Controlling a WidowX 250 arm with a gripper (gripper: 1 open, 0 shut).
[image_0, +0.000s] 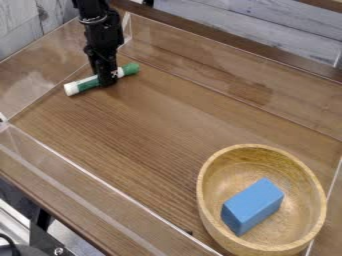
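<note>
At the upper left of the table my black gripper is down on a green and white cylindrical object, shut on it near its middle. The object lies at a slant, its white end toward the lower left and its green end toward the upper right.
A wooden bowl at the lower right holds a blue block. The middle and upper right of the wooden table are bare. The table's left edge shows at the lower left.
</note>
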